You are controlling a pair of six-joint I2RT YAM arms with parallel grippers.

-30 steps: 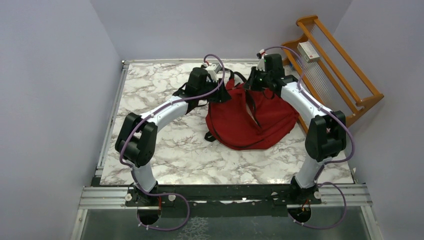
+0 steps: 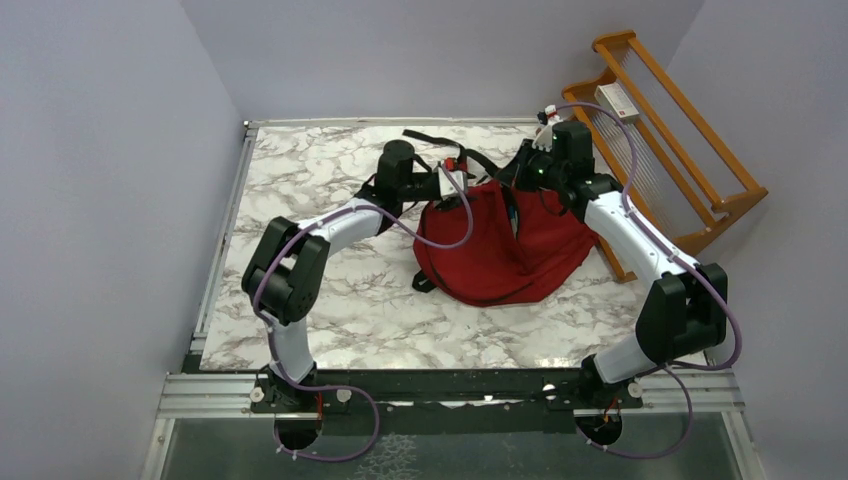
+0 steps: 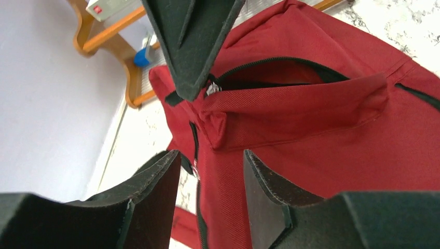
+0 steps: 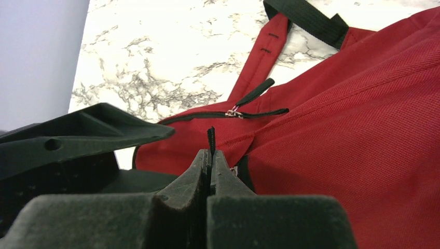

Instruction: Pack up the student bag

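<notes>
The red bag (image 2: 540, 260) lies crumpled on the marble table, black straps at its back, a long zipped opening parted in its middle. My left gripper is open over the red fabric, below the opening in the left wrist view, nothing between its fingers. My right gripper is shut over the bag, a short black zipper pull (image 4: 211, 136) standing up from between its fingertips. Another zipper slider (image 4: 233, 113) with a black pull lies on the bag beyond it.
A wooden rack (image 2: 700, 140) holding a white box (image 2: 617, 102) stands at the right, close to the bag and right arm. A blue object (image 3: 141, 58) shows on it. The table's left part (image 2: 280, 170) is clear.
Both arms have shifted right since a second ago, the right one more clearly. The bag's middle and right have shifted slightly with them.
</notes>
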